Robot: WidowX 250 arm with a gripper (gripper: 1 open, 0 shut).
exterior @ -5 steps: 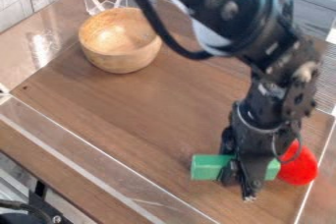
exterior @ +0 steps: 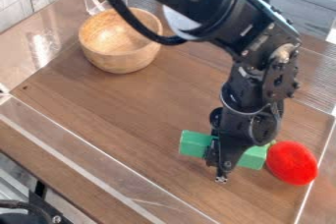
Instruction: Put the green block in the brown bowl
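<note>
The green block (exterior: 195,143) sits crosswise in my gripper (exterior: 221,172), near the front right of the wooden table. Its left end shows clear of the fingers, and a second green part shows on the right; the middle is hidden behind them. The gripper points down and is shut on the block. At the back left of the table stands the brown bowl (exterior: 118,46), upright, well apart from the gripper, with nothing visible inside.
A red round object (exterior: 292,162) lies just right of the green block, close to the table's right side. Bare table (exterior: 125,105) stretches between the gripper and the bowl. The arm spans the upper right.
My gripper has shifted a little left and tilted, and the green block has moved and turned with it. The bowl stays where it was; more of the red object shows.
</note>
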